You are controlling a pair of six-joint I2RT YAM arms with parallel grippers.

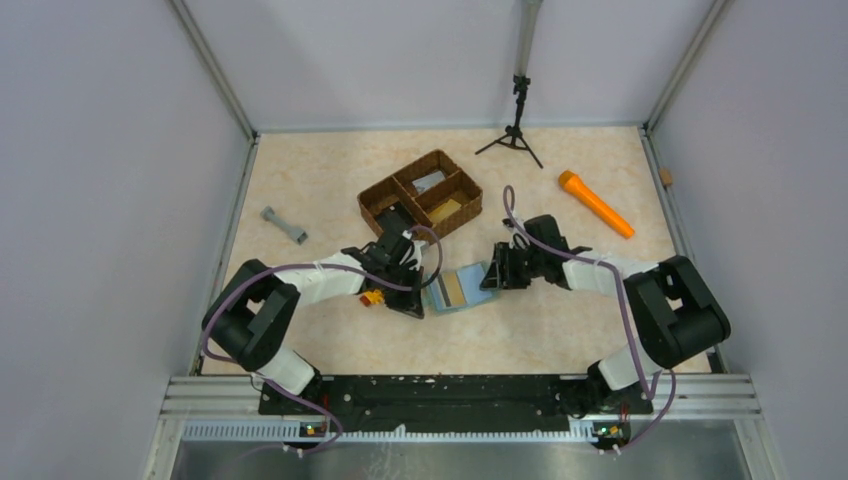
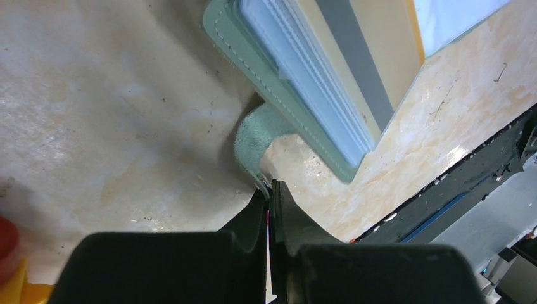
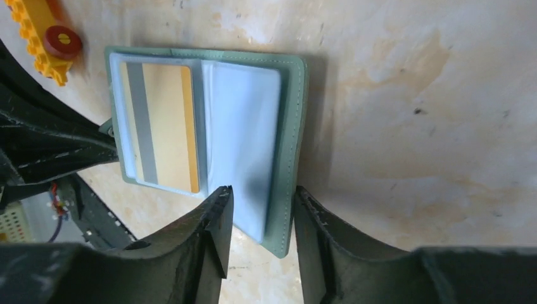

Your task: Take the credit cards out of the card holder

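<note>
The green card holder point(image 1: 461, 288) lies open on the table between my two arms, with clear sleeves inside. A tan card with a grey stripe point(image 3: 170, 120) shows in its left half; the right half's sleeve point(image 3: 244, 126) looks pale blue-white. In the left wrist view, my left gripper is shut, pinching the tip of the holder's curled green strap point(image 2: 255, 139). My right gripper is part open at the holder's right side, one finger over the sleeve and the other by the outer edge point(image 3: 292, 164).
A wicker basket point(image 1: 466, 182) with compartments stands behind the holder. An orange microphone-shaped object point(image 1: 596, 203) lies at the back right, a grey tool point(image 1: 284, 225) at the left. A red and yellow toy point(image 3: 47, 39) sits near my left gripper. The front table strip is clear.
</note>
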